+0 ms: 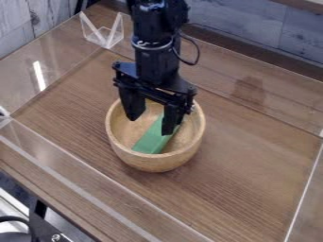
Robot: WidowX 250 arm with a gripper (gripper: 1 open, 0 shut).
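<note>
A round light wooden bowl (127,140) sits on the table with a green oblong object (154,140) lying in it. My dark gripper (163,113) hangs over the bowl, its fingers spread open on either side, partly hiding the back of the bowl and the upper end of the green object. I see nothing held between the fingers.
The wooden table (252,189) is clear around the bowl to the left, right and front. A clear V-shaped stand (108,28) stands at the upper left edge. A dark curved item (15,232) shows at the lower left corner.
</note>
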